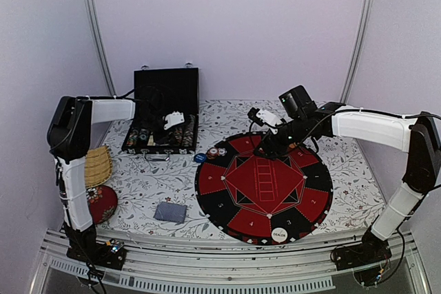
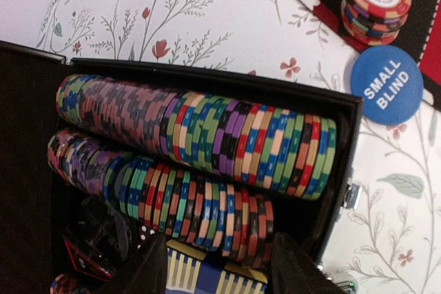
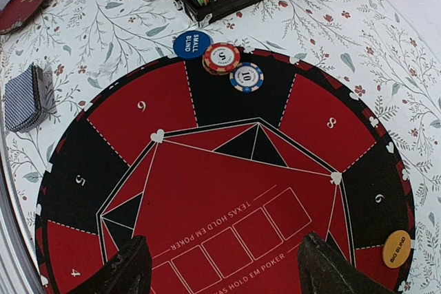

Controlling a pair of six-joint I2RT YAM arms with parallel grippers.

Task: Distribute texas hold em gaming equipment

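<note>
The open chip case (image 1: 141,144) holds rows of coloured chips (image 2: 200,129) and striped card decks (image 2: 189,273). My left gripper hangs open over it, above the decks. Outside the case lie the blue small blind button (image 2: 386,86), red 5 chips (image 3: 221,58) and a 10 chip (image 3: 246,77) at the mat's edge. The big blind button (image 3: 397,248) and dealer button (image 1: 279,235) are on the round red-black mat (image 1: 265,204). My right gripper hovers above the mat with its fingers apart and nothing visible between them.
A grey-blue pack (image 1: 170,211) lies left of the mat. A woven basket (image 1: 96,166) and a red round cushion (image 1: 101,204) sit at the far left. The cloth between case and front edge is mostly clear.
</note>
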